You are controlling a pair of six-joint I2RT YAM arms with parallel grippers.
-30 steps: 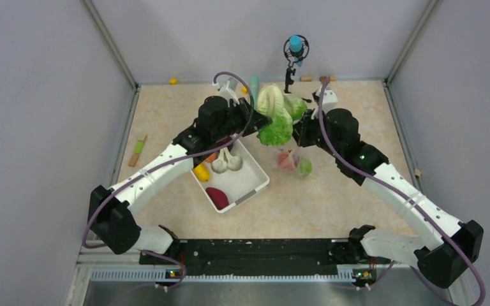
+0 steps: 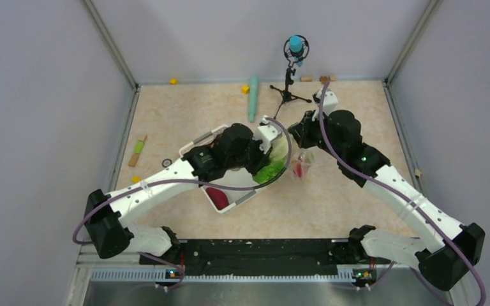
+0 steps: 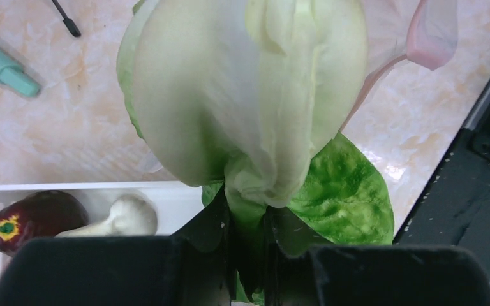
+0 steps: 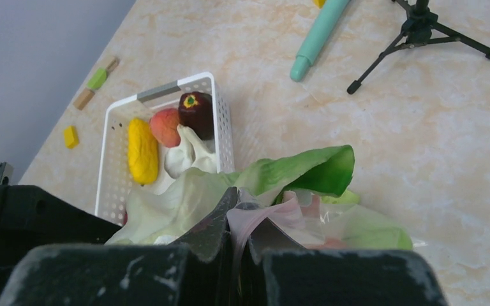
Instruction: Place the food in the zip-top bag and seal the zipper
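Observation:
A leafy lettuce [image 2: 269,167] [image 3: 249,89] hangs from my left gripper, whose fingers are around its narrow end, beside the zip top bag. The pink-edged zip top bag [image 2: 300,162] [image 4: 363,229] holds something red and something green. My right gripper is shut on the bag's pink rim, beside the lettuce. A white basket [image 2: 242,197] holds eggplant [image 4: 196,118], a peach [image 4: 164,127], garlic [image 4: 178,159] and a yellow item [image 4: 141,150], plus a dark red item [image 2: 217,196].
A teal cylinder [image 2: 253,99] and a black tripod stand [image 2: 286,95] are at the back. Small blocks [image 2: 137,150] lie at the left. The front right of the table is clear.
My left gripper has come down and toward the front with the lettuce, turning as it moved, and the lettuce now sits lower beside the bag. The right arm has moved little.

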